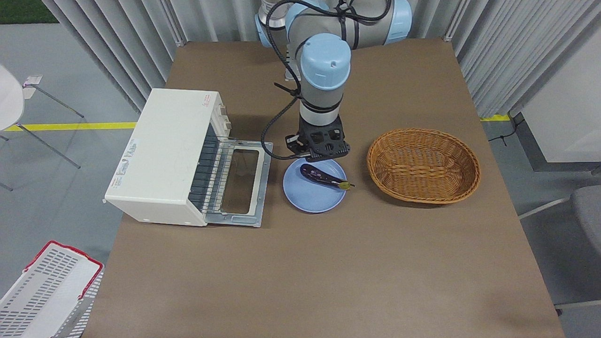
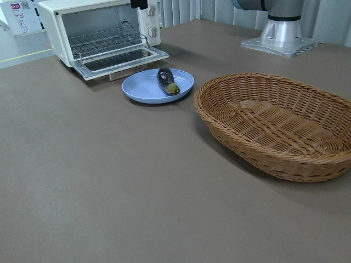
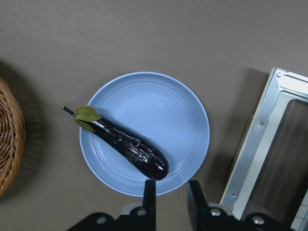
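Note:
My gripper hangs above the blue plate (image 1: 308, 200), its two black fingers a short gap apart with nothing seen between them; how far open is hard to judge. A dark eggplant (image 3: 132, 147) with a green cap lies on the plate. Left of the plate in the front view, the white toaster oven (image 1: 152, 152) has its glass door (image 1: 253, 217) lowered flat, the wire rack showing inside. An oval wicker basket (image 1: 423, 166) is to the plate's right and looks empty.
The brown table (image 1: 332, 276) is clear across its front half. The arm's metal base (image 2: 277, 46) stands at the back. A white slotted object (image 1: 45, 287) with red edging is off the table at front left.

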